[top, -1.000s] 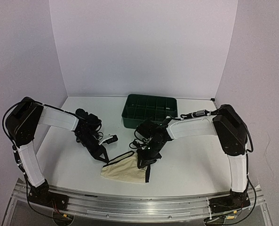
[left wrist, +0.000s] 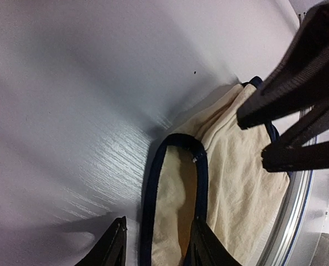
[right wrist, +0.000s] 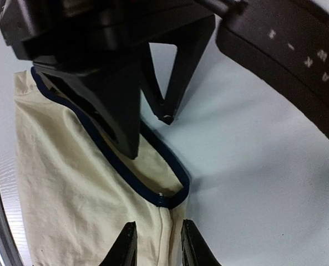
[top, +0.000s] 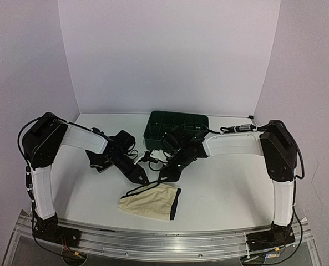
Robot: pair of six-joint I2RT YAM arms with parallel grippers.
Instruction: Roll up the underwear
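Note:
The cream underwear with navy bands (top: 150,202) lies on the white table near its front edge, folded, one band along its upper side. My left gripper (top: 142,180) is just above that upper band; in the left wrist view its fingertips (left wrist: 156,244) are apart over the navy band. My right gripper (top: 167,176) is beside it at the band's right end; in the right wrist view its fingertips (right wrist: 158,238) are apart at the band's corner. No cloth is held between either pair of fingers. The two grippers are close together.
A dark green divided bin (top: 175,116) stands at the back middle. A dark cloth (top: 97,160) lies left, partly under the left arm. The table's right side is clear; a metal rail (top: 170,235) runs along the front.
My left gripper has moved right along the underwear's upper side. My right gripper rose toward the back and left off the cloth.

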